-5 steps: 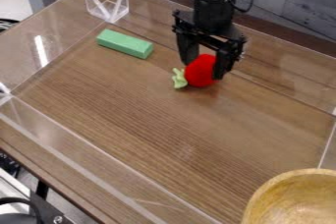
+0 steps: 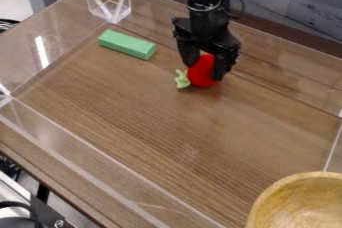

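The black robot gripper [image 2: 206, 47] hangs over a red round object with a green leafy top, like a strawberry [image 2: 203, 70], at the upper middle of the wooden table [image 2: 160, 152]. Its fingers are at the object, partly covering its upper part, and stand open. Whether they touch it cannot be seen clearly.
A green block [image 2: 127, 43] lies to the left, with a clear holder [image 2: 110, 2] behind it at the back left. A tan bowl [image 2: 301, 207] sits at the front right. The middle and front left of the table are clear.
The gripper and arm have moved a little to the left, staying over the red object, which looks nearly unmoved.
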